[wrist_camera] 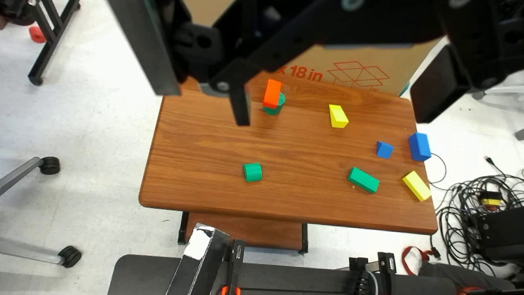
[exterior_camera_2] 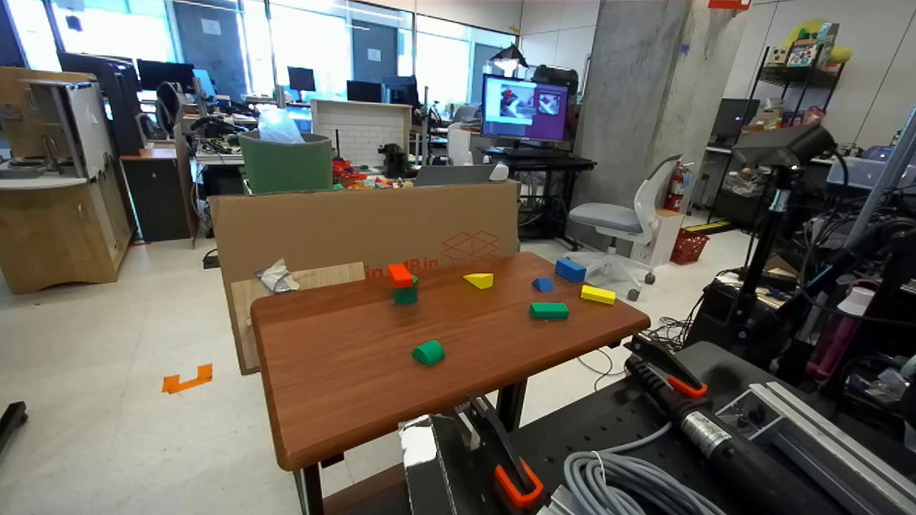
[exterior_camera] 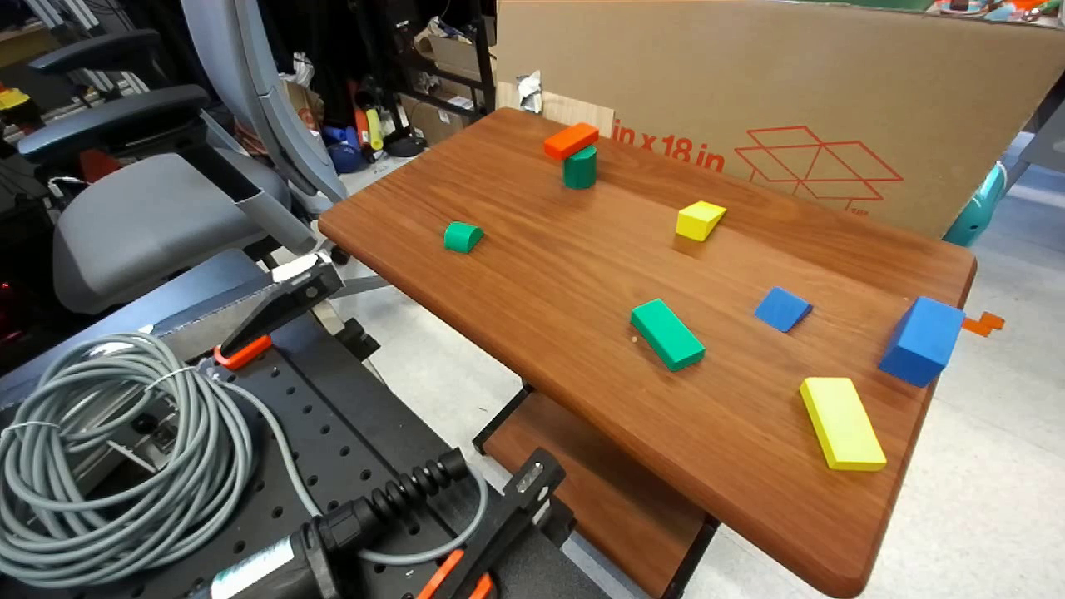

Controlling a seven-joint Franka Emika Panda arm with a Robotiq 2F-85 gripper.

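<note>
In the wrist view my gripper is open above the table, its dark fingers wide apart and nothing held; neither exterior view shows it. An orange block (exterior_camera: pixel 572 141) rests on top of a green cylinder (exterior_camera: pixel 580 170) near the table's far left. A green half-round block (exterior_camera: pixel 462 236) lies alone toward the left front edge. Near the back is a yellow wedge (exterior_camera: pixel 700 220). Farther right are a green rectangular block (exterior_camera: pixel 668 335), a small blue wedge (exterior_camera: pixel 784 309), a large blue block (exterior_camera: pixel 922 341) by the edge and a yellow rectangular block (exterior_camera: pixel 842 423).
A cardboard sheet (exterior_camera: pixel 799 110) stands along the back of the wooden table (exterior_camera: pixel 539 289). The black bench (exterior_camera: pixel 329 419) in front carries coiled grey cable (exterior_camera: pixel 215 439) and clamps. Bare tabletop lies between the left-hand blocks and the right-hand group.
</note>
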